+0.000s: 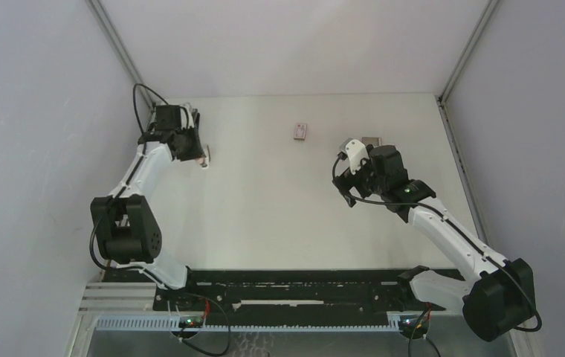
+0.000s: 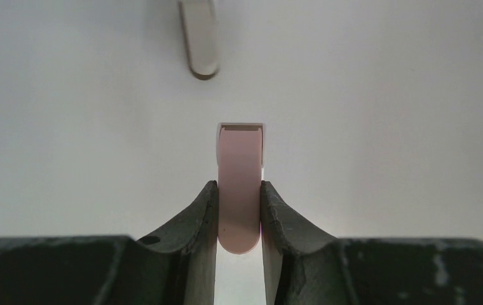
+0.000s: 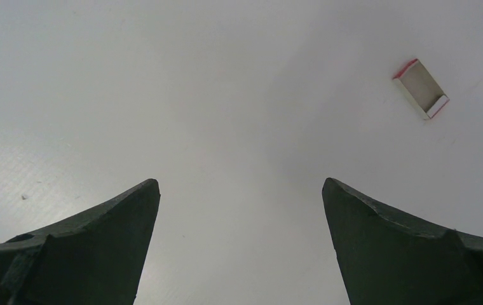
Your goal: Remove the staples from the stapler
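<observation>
A small stapler with a rounded pink top [image 2: 239,210] is between the fingers of my left gripper, which is shut on its sides. In the left wrist view it points away from me; its far end shows a pale edge around the pink. From above, the left gripper [image 1: 198,158] is at the far left of the table, largely covering the stapler. No staples can be made out. My right gripper stands open over bare table, nothing between its fingers.
Ahead of the held stapler lies a slim grey object [image 2: 201,41]. A black long object [image 1: 196,119] is partly hidden behind the left arm. A small box [image 1: 300,132] lies at the back middle, and an open, empty tray [image 3: 421,90] at the right. The table's centre is free.
</observation>
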